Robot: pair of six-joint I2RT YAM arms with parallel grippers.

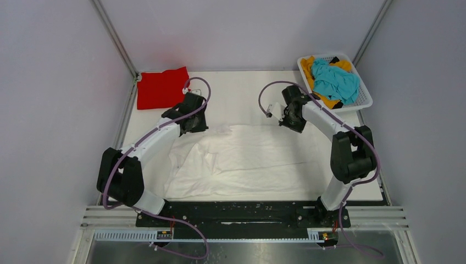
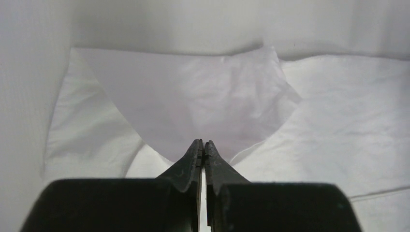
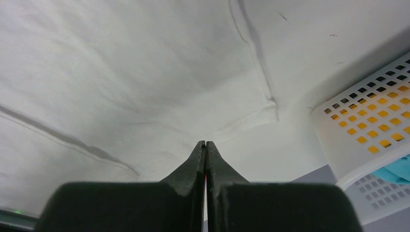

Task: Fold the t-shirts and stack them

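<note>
A white T-shirt lies spread across the table's middle and front, its left part rumpled. My left gripper is shut on a piece of its cloth; a raised flap runs from the fingertips over the shirt's far-left part. My right gripper is shut with nothing between its fingers, above the shirt's right end. The hem corner rests flat on the table, outside those fingers. A flat red folded shirt lies at the back left.
A white basket with turquoise cloth and orange cloth stands at the back right, close to the right arm. Bare table shows between the red shirt and the basket.
</note>
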